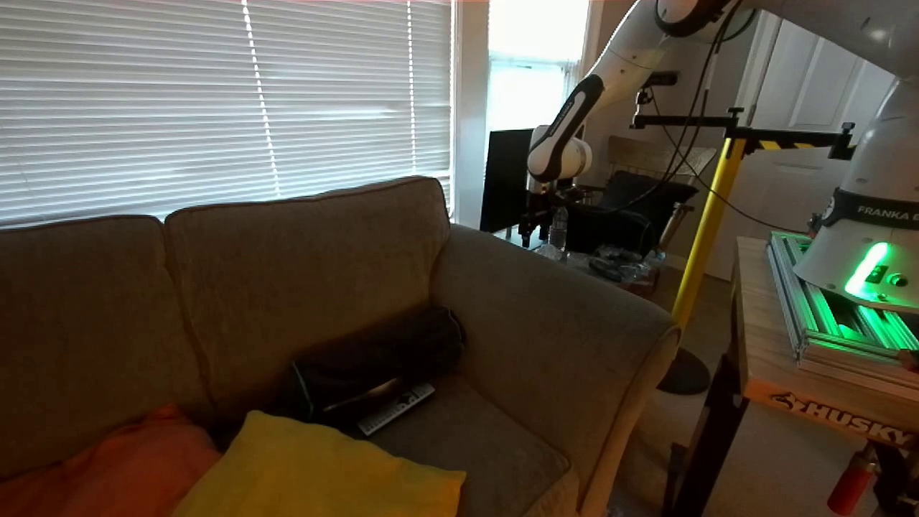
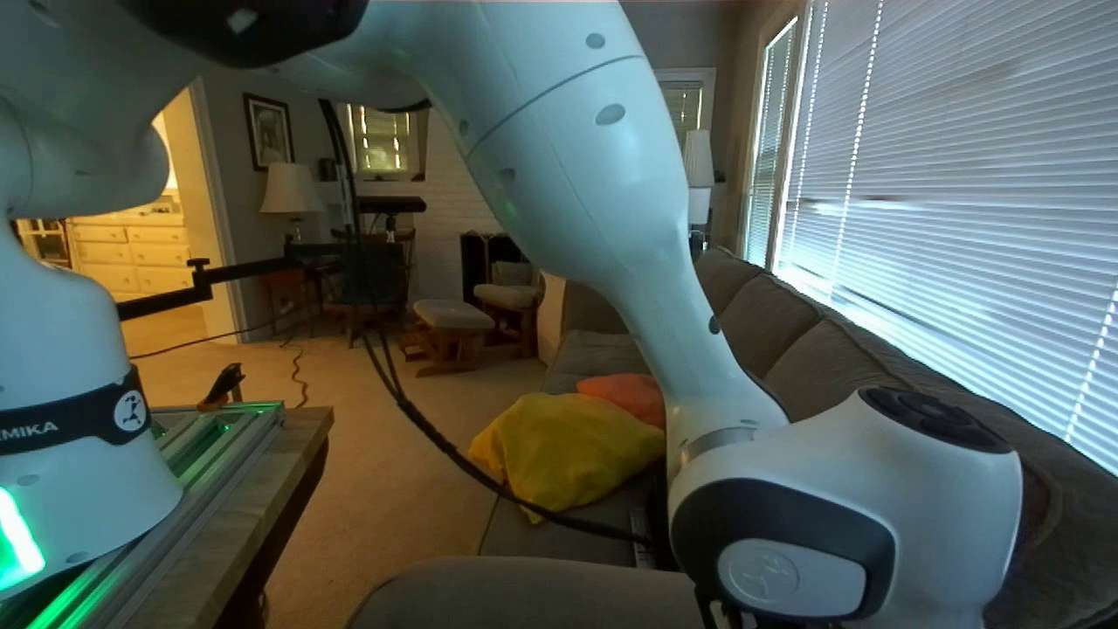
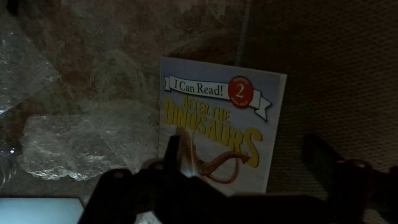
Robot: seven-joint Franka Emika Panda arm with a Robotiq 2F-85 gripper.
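Observation:
In the wrist view a paper book (image 3: 220, 127) titled "After the Dinosaurs" lies face up, with an orange long-necked creature on its pale cover. My gripper is open above it, with dark fingers far apart. The left finger (image 3: 172, 153) overlaps the lower left of the cover in this view; the other is right of the book, over dark woven fabric. Nothing is held between them. From exterior view 1, the gripper (image 1: 535, 234) appears beyond the sofa arm, close to a clear bottle (image 1: 558, 229). Exterior view 2 does not show the fingers.
Crumpled clear plastic (image 3: 74, 145) lies left of the book, and a pale flat object (image 3: 39, 211) is at the lower left. The sofa arm (image 1: 551, 284) stands beside this area. A remote (image 1: 396, 409) and yellow pillow (image 1: 327, 474) are on the sofa.

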